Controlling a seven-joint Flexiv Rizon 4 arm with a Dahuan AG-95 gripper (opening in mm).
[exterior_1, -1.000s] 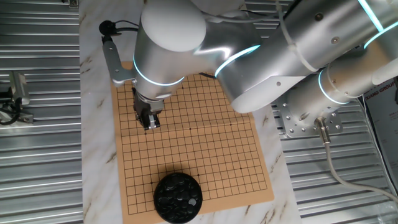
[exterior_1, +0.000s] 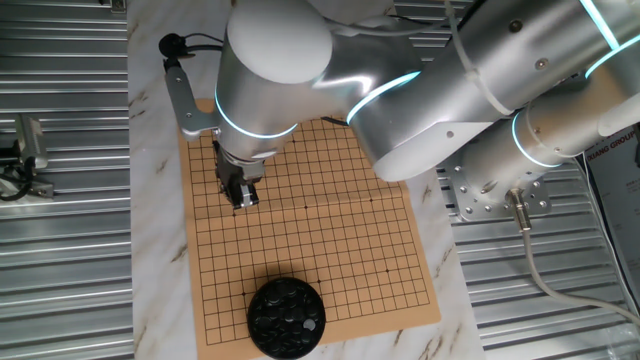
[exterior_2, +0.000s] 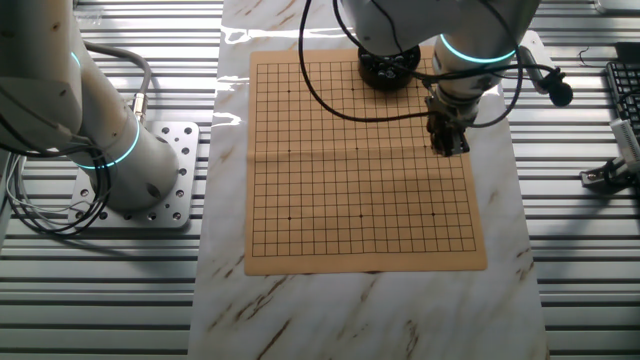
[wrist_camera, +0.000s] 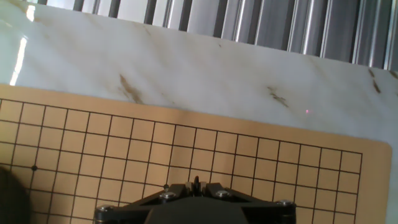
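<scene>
My gripper (exterior_1: 245, 200) hangs low over the left part of the go board (exterior_1: 350, 255), pointing down. In the wrist view its fingertips (wrist_camera: 216, 188) stand close together, with a small thin dark piece (wrist_camera: 196, 183) upright between them, looking like a black stone seen edge-on. The round black bowl (exterior_1: 287, 330) holds several black stones and sits on the board's near edge in exterior view 1. No stones show on the visible grid. The arm hides part of the board's far side there.
A white marble tabletop (exterior_2: 380, 320) surrounds the board, with ribbed metal beyond it. The arm's base plate (exterior_2: 178, 175) stands beside the table. A cable loop hangs around the wrist in exterior view 2. Most of the grid is clear.
</scene>
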